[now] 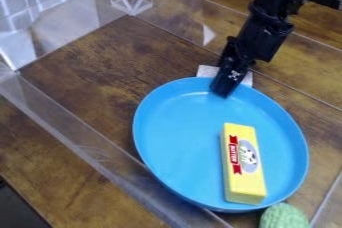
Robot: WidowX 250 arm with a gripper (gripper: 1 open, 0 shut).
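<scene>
A black robot gripper (230, 72) reaches down from the top right to the back rim of a blue round plate (182, 147). Its fingertips are low at the rim, in front of a small white object (207, 71); it looks shut on the rim, though the dark fingers hide the exact contact. A yellow butter box (243, 164) with a red label lies on the right part of the plate.
A green rough object (283, 219) sits at the lower right beside the plate. Clear plastic walls border the wooden surface (94, 72), which has free room left of the plate.
</scene>
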